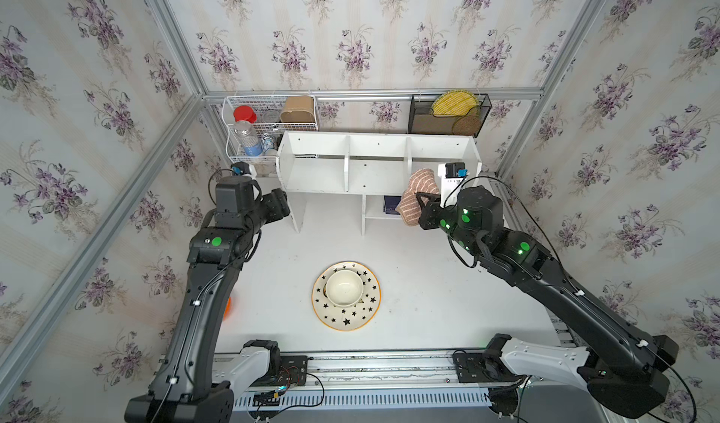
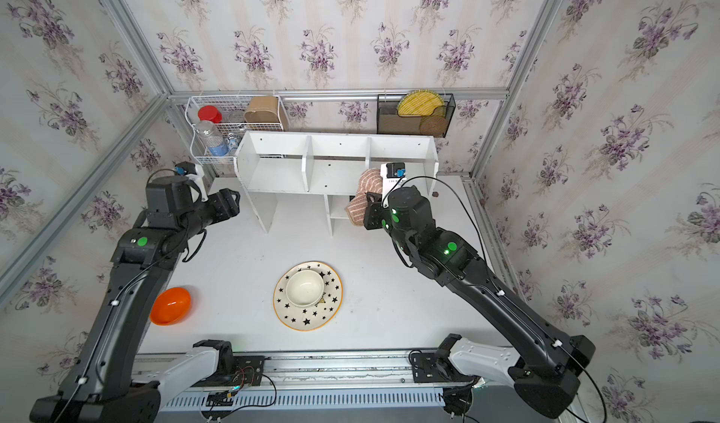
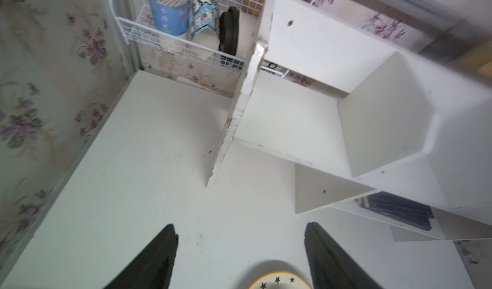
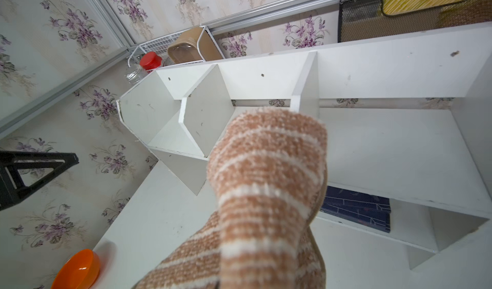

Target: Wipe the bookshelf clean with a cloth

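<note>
The cloth, brown-pink with white stripes, hangs bunched from my right gripper, which is shut on it. In the right wrist view it fills the middle and hides the fingertips. It is in front of the right part of the white bookshelf; whether it touches a board, I cannot tell. My left gripper stands open and empty, left of the bookshelf's left side panel, its fingers wide apart over the table.
A plate with stars carrying a cream bowl sits mid-table. An orange bowl is at the left edge. Dark blue books lie in the lower shelf. Behind stand a white wire rack and a black mesh basket.
</note>
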